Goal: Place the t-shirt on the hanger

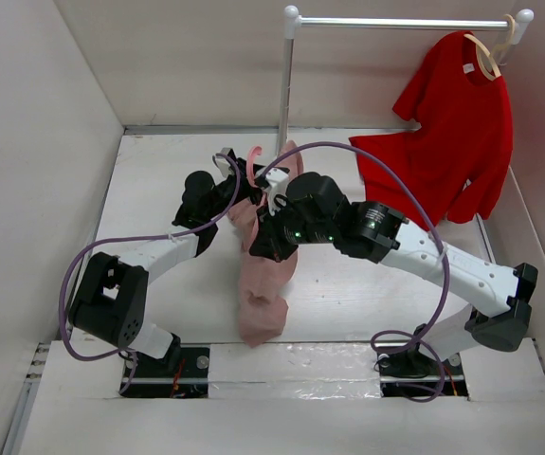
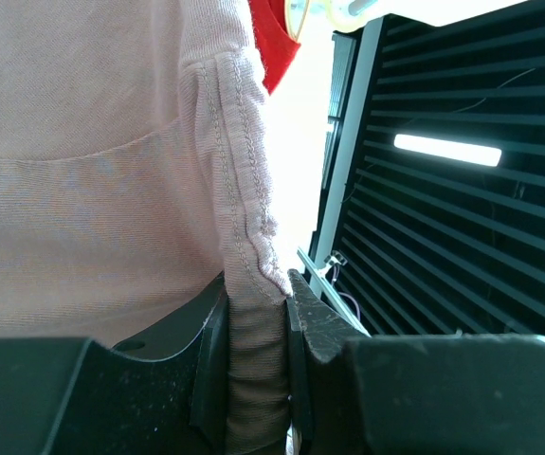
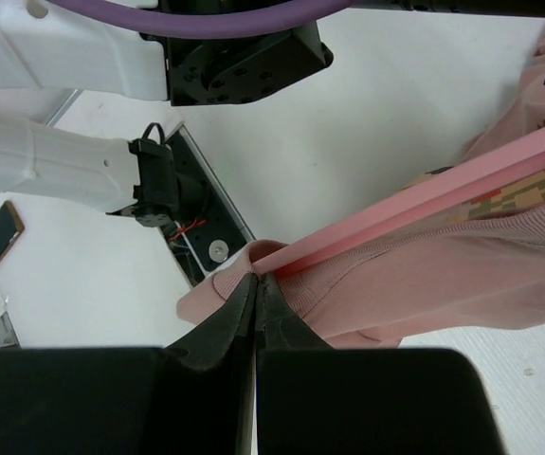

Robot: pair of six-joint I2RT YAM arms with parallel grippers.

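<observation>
A pink T-shirt (image 1: pixel 264 294) hangs down between the arms, with a pink hanger (image 1: pixel 255 161) at its upper part. In the left wrist view, my left gripper is shut on a folded, stitched edge of the shirt. In the right wrist view, the hanger's long pink bar (image 3: pixel 424 194) runs to the shirt's ribbed collar (image 3: pixel 253 256). My right gripper is shut right at that spot, its fingertips against the bar and fabric; whether anything is between them is hidden.
A metal rack (image 1: pixel 395 24) stands at the back, with a red T-shirt (image 1: pixel 443 123) on a wooden hanger at its right end. Walls enclose the sides and back. The white floor is clear at left and lower right.
</observation>
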